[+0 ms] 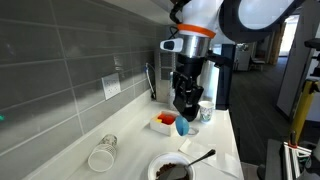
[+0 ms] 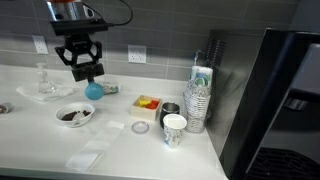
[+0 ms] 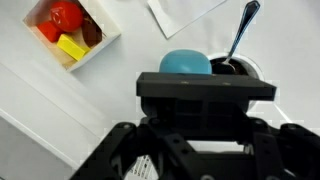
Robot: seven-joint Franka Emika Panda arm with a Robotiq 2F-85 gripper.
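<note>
My gripper [image 1: 185, 108] hangs above the counter, shut on a rounded light-blue object [image 1: 182, 125]. In exterior view 2 this blue object [image 2: 94, 90] sits just under the dark fingers, clear of the counter. Part of the blue object [image 3: 186, 62] shows beyond the dark bar of the gripper in the wrist view; the rest is hidden. Close by is a white bowl [image 2: 72, 106] with dark contents and a spoon [image 3: 243, 27] in it. A pale cylindrical cup [image 1: 102, 156] lies on its side by the tiled wall.
A box [image 2: 148, 113] of red and yellow items stands on the counter, with a white patterned cup [image 2: 174, 130] and stacked cups [image 2: 195, 105] to its right. White paper [image 2: 95, 146] lies in front. A dark fridge-like cabinet [image 2: 270, 90] bounds the right.
</note>
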